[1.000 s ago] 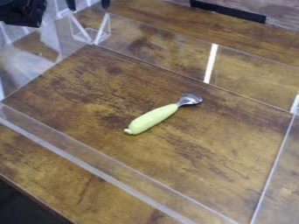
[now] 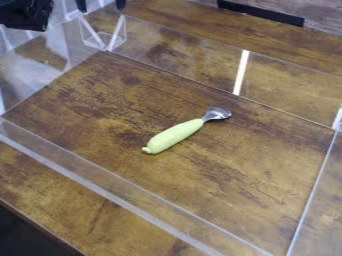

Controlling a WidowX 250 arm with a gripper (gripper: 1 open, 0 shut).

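Observation:
A spoon [image 2: 178,134] with a pale green handle and a short metal head lies on the wooden floor inside a clear-walled enclosure, its head pointing to the upper right. My gripper [image 2: 100,4] is at the top left edge of the view, above and well apart from the spoon. Two dark fingertips show with a gap between them and nothing held, so it is open; the rest of it is mostly out of frame.
Clear acrylic walls [image 2: 241,72] with white edge strips surround the wooden floor [image 2: 107,100]. The floor around the spoon is free. A dark strip [image 2: 254,14] lies along the back.

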